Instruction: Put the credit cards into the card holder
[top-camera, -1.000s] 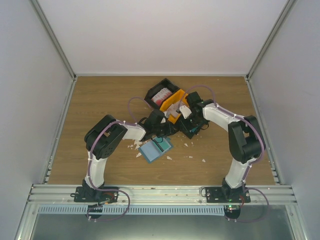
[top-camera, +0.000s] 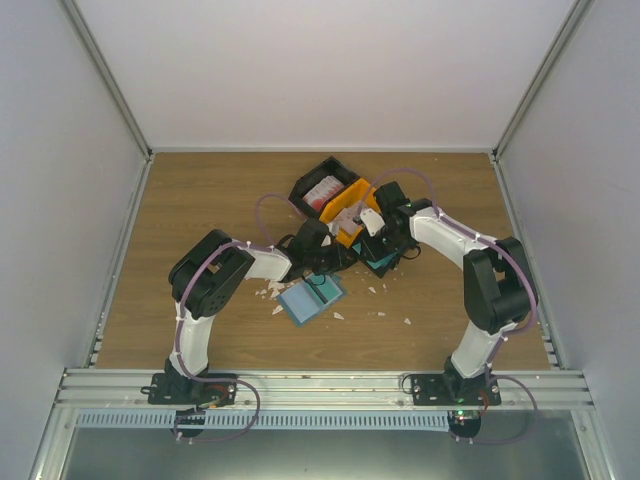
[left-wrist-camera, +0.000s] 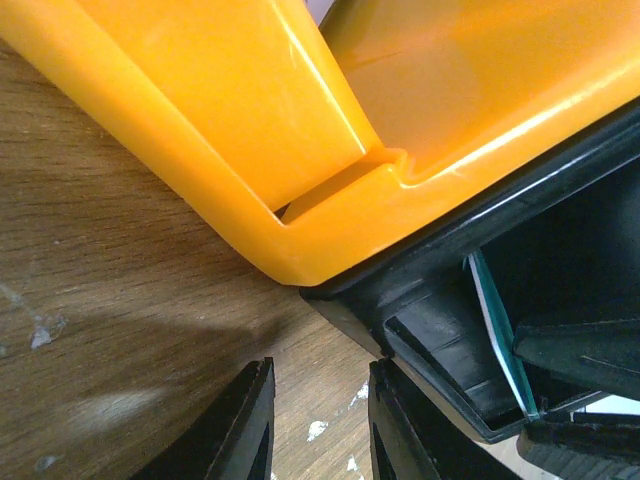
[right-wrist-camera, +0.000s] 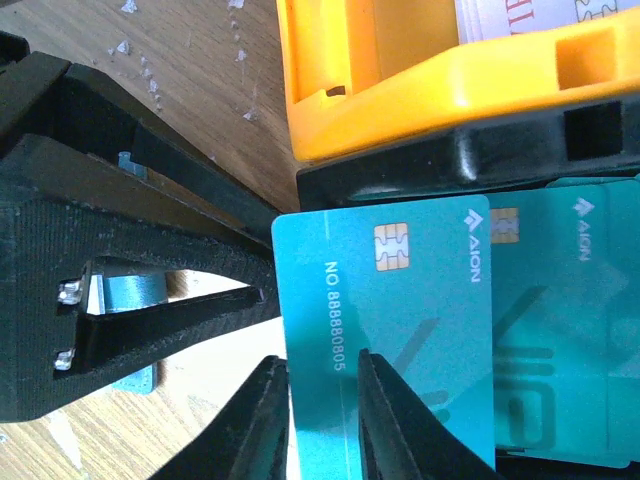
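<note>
Teal cards (right-wrist-camera: 385, 290) lie in a black holder (left-wrist-camera: 455, 340), one card nearest the right wrist camera. My right gripper (top-camera: 368, 240) is over that card, fingertips apart at its surface; whether it grips the card is unclear. My left gripper (top-camera: 344, 258) stands open beside the black holder's lower end, nothing between its fingers, with bare wood below.
A yellow holder (top-camera: 342, 202) with light cards adjoins the black one; another black holder (top-camera: 304, 187) with cards is behind. Light-blue and teal cards (top-camera: 302, 301) lie in front. The table's outer areas are clear.
My right arm has shifted slightly right and toward the front, and more teal shows under its gripper in the top view. The left arm looks unchanged.
</note>
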